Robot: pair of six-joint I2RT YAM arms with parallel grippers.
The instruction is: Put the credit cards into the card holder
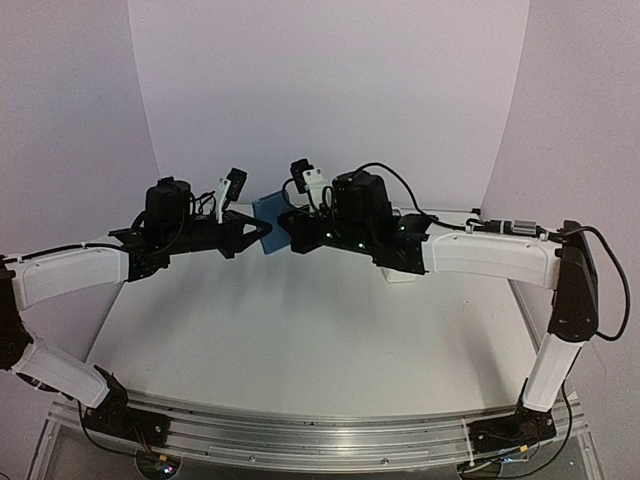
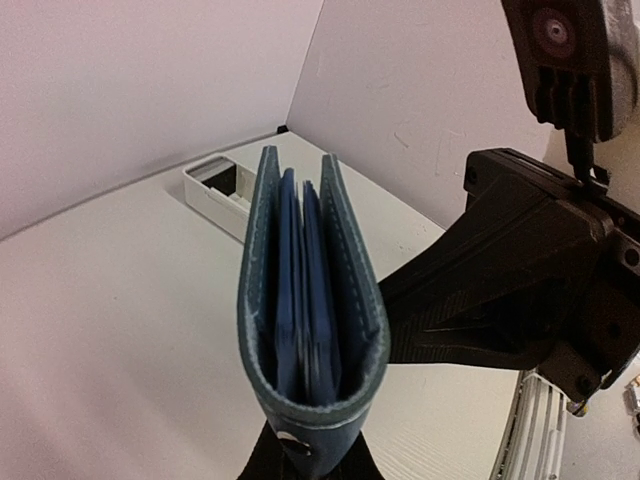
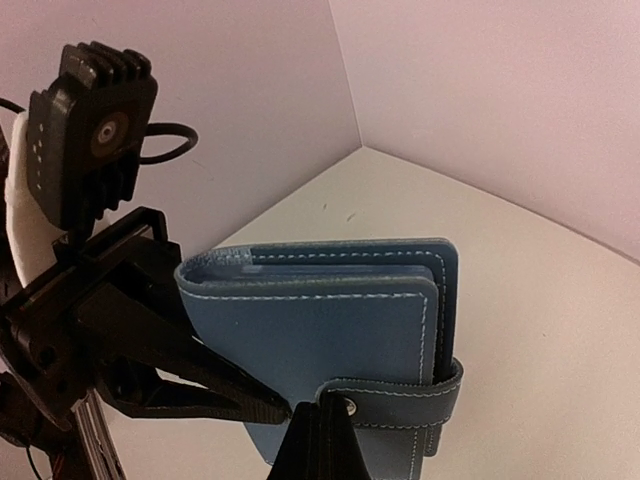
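Observation:
A blue stitched card holder [image 1: 270, 210] is held upright in the air between both grippers. My left gripper [image 1: 258, 228] is shut on it; in the left wrist view the holder [image 2: 262, 300] faces edge-on, with clear sleeves inside. In the right wrist view the holder [image 3: 330, 320] shows its strap [image 3: 400, 405] and snap. My right gripper is shut, its tips at the strap by the snap; I see nothing clearly between them. Separate cards cannot be told apart from the sleeves.
A white box [image 2: 215, 205] with a dark inside stands on the table behind the holder, partly hidden by the right arm in the top view. The front of the white table [image 1: 300, 350] is clear; walls enclose the sides and back.

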